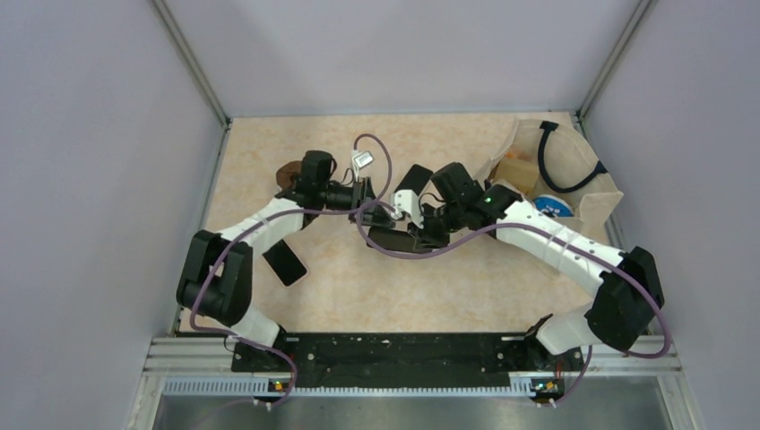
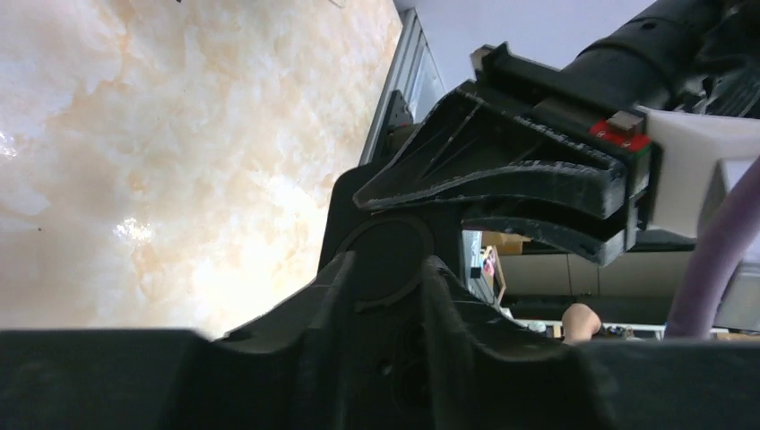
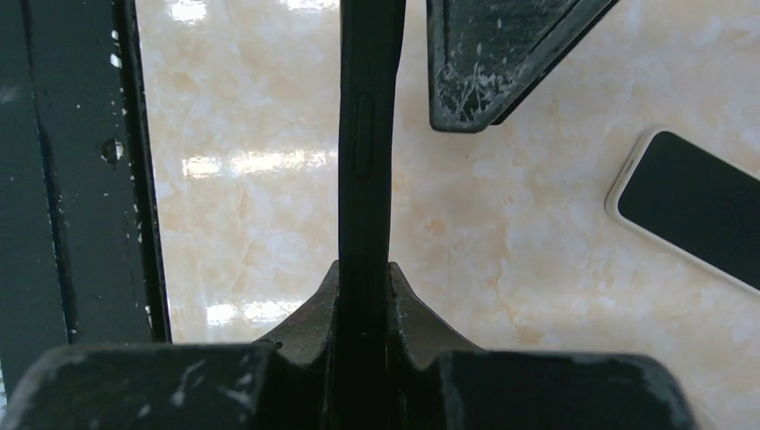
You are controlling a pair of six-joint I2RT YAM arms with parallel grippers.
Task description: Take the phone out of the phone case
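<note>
A black cased phone (image 1: 390,240) is held up near the middle of the table; in the right wrist view it stands edge-on (image 3: 365,134). My right gripper is shut on it. My left gripper (image 1: 376,215) is at the phone's other end; in the left wrist view its fingertips (image 2: 341,273) lie over the black surface with a small gap between them, and whether they touch it is unclear. The other gripper's black finger sits above that surface there.
Another phone (image 1: 285,263) lies at the left, a dark phone-shaped object (image 1: 414,179) behind the arms, a brown item (image 1: 287,175) at the back left. A cream bag (image 1: 591,197) with boxes stands at the right. The front middle is clear.
</note>
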